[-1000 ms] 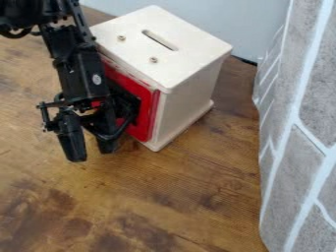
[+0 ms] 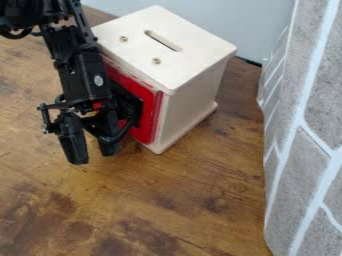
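A pale wooden box [image 2: 185,65] with a slot and screws in its top stands on the wooden floor. Its near left face has a red panel [image 2: 144,120]. My black gripper [image 2: 92,146] hangs low in front of that panel, its fingers pointing down and partly covering the red face. Whether it is open or shut, or holds anything, is unclear from this angle.
A grey brick-patterned wall [image 2: 302,130] runs along the right side. A pale wall [image 2: 254,15] is behind the box. The floor [image 2: 160,210] in front is clear.
My gripper has shifted very slightly; the box looks unmoved.
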